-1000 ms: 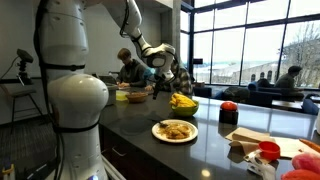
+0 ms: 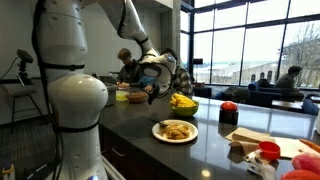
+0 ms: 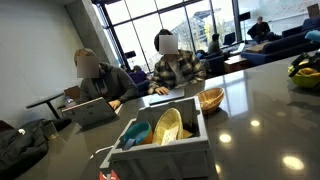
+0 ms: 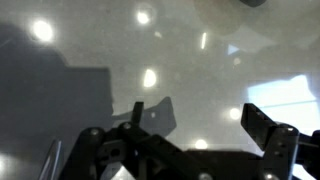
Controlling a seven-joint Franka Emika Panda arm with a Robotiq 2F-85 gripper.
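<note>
My gripper (image 2: 152, 92) hangs over the far left part of the dark table, its fingers spread apart. In the wrist view the gripper is open, with bare glossy tabletop (image 4: 195, 70) beneath and nothing between its fingers. A green bowl (image 2: 187, 111) holding yellow items (image 2: 181, 100) stands to the right of the gripper in exterior view 1. Closer to that camera lies a white plate (image 2: 158, 134) with brownish-yellow food (image 2: 178, 130) on it.
A grey bin (image 3: 165, 158) holds a teal bowl (image 3: 137, 133) and a tan bowl (image 3: 170, 127). Beside it sits a woven basket (image 3: 211, 98). A red item (image 2: 228, 107) stands farther right. Two people sit along the table's edge. Open tabletop lies between basket and green bowl.
The arm has bent lower and my gripper has come down somewhat toward the table. The bowl and plate have stayed where they were.
</note>
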